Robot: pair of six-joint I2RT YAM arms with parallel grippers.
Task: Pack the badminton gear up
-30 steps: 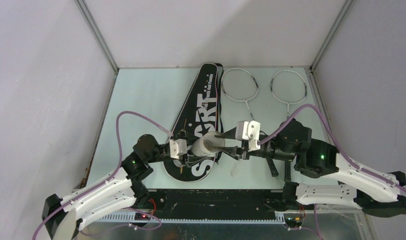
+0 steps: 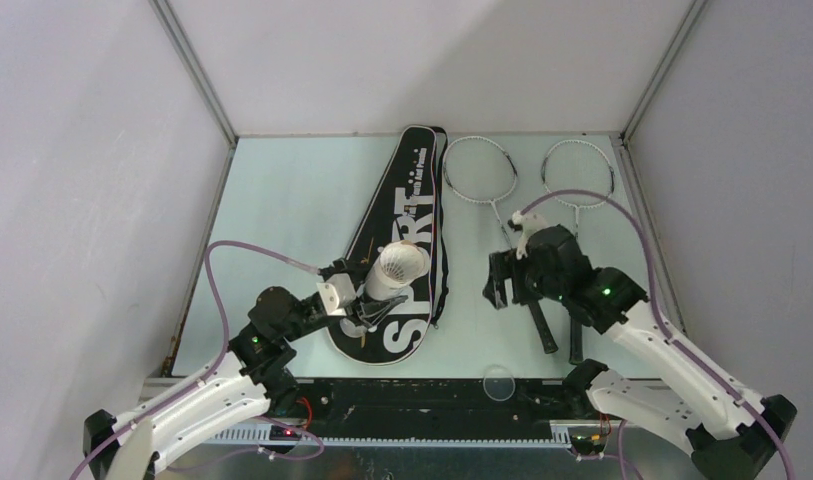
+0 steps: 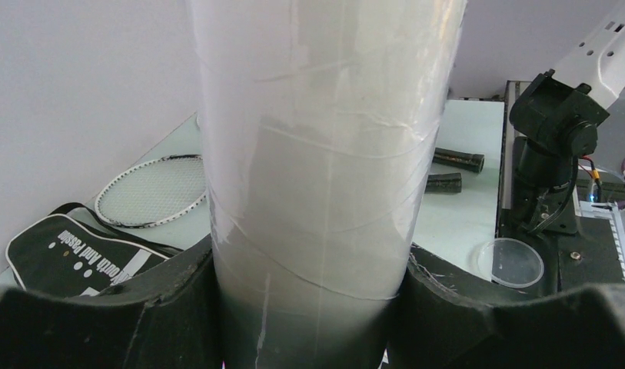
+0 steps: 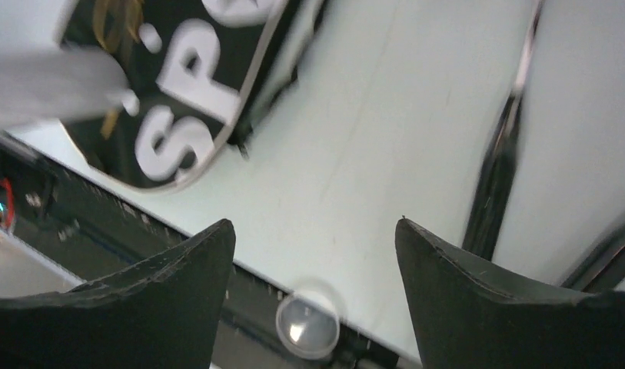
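Observation:
My left gripper [image 2: 367, 290] is shut on an upright white shuttlecock tube [image 2: 398, 268], which fills the left wrist view [image 3: 317, 177]. It hangs over the black racket bag [image 2: 377, 330] lying lengthwise on the table. My right gripper [image 2: 502, 280] is above the table right of the bag, its fingers apart and empty; its wrist view is blurred. Two rackets [image 2: 478, 190] [image 2: 577, 185] lie at the right, heads toward the back wall, dark handles toward the front.
A clear round lid [image 2: 498, 383] lies at the front edge of the table [image 2: 272, 190], whose left part is clear. Walls close in the back and both sides.
My right gripper has left the tube and moved right, turning. The left gripper with the tube has shifted slightly left and tipped it more upright. The clear lid now shows at the front edge.

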